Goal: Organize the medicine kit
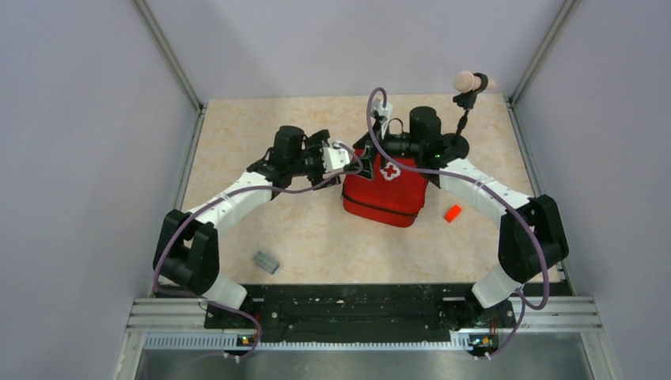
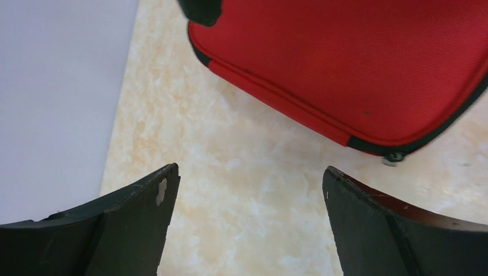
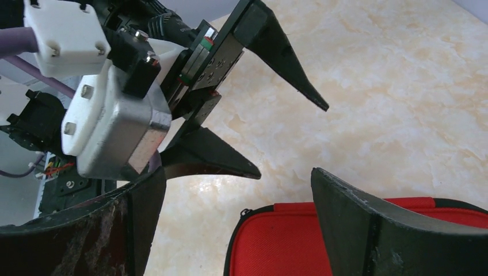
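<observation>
A closed red medicine kit [image 1: 378, 196] with a white cross emblem [image 1: 390, 171] lies right of the table's middle. Its black zipper runs along the front side in the top view. My left gripper is open beside the kit's left edge, with only bare tabletop between its fingers in its wrist view. Over the kit's far left part, my right gripper stands open and empty; a corner of the red kit [image 3: 282, 241] shows below it. The left gripper's dark fingers [image 3: 290, 69] are also visible in the right wrist view. The arms hide part of the kit's far side.
A small grey box [image 1: 266, 262] lies at the front left. A small orange-red block [image 1: 453, 213] sits right of the kit. A stand with a pale round top [image 1: 466, 81] rises at the back right. The tabletop [image 1: 308, 237] is clear at front middle.
</observation>
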